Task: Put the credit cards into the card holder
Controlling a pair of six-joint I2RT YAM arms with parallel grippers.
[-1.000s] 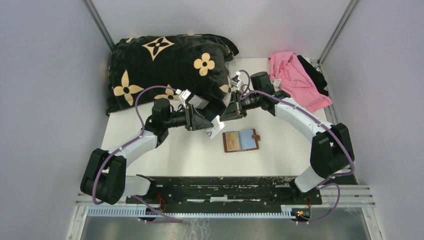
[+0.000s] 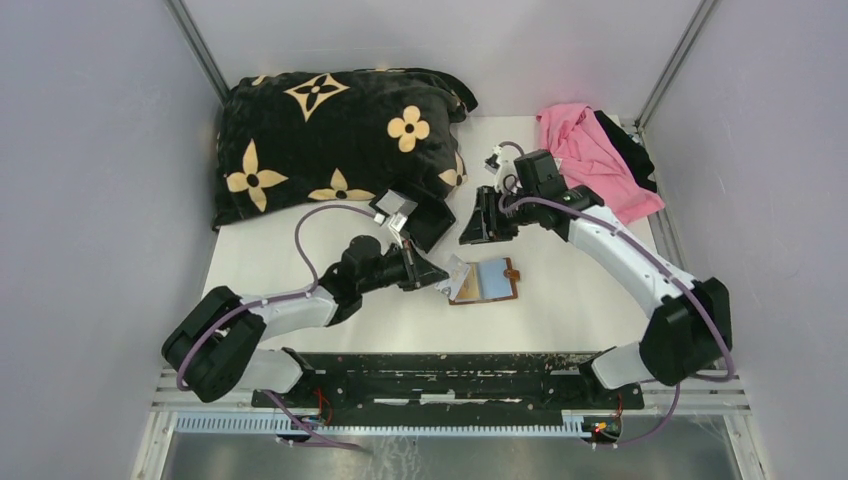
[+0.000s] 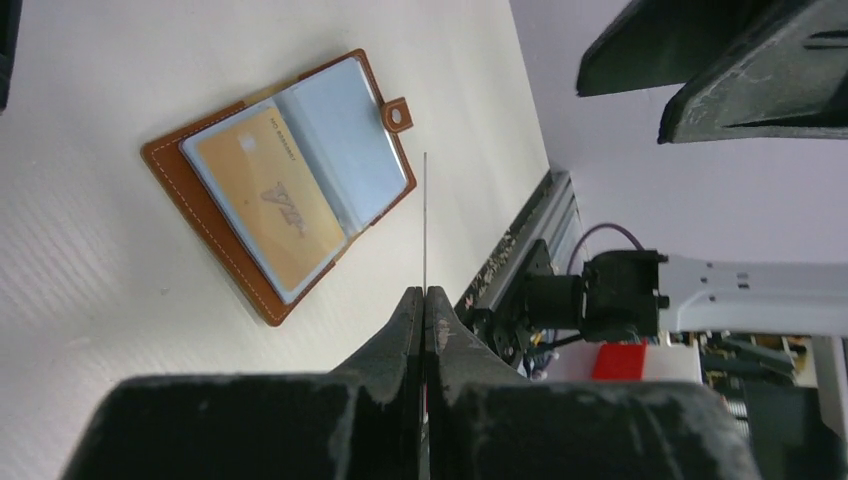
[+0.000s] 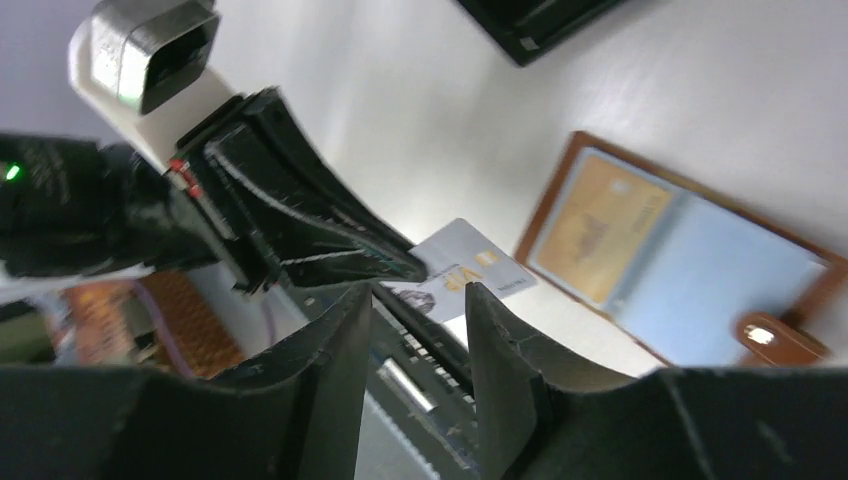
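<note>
The open brown card holder [image 2: 497,282] lies on the white table, with a gold card [image 3: 270,190] in one pocket and a pale blue sleeve opposite. My left gripper [image 2: 428,280] is shut on a white-silver card with a gold chip, just left of and over the holder; in the left wrist view that card shows only as a thin edge-on line. My right gripper [image 2: 480,228] stands open above the holder's back side, nothing between its fingers.
A black box [image 2: 430,215] sits behind my left gripper. A patterned black cushion [image 2: 330,140] fills the back left, a pink cloth [image 2: 590,160] the back right. The table's front and sides are clear.
My left gripper has moved forward and right with the card, toward the holder. My right gripper has separated from it, shifting slightly right.
</note>
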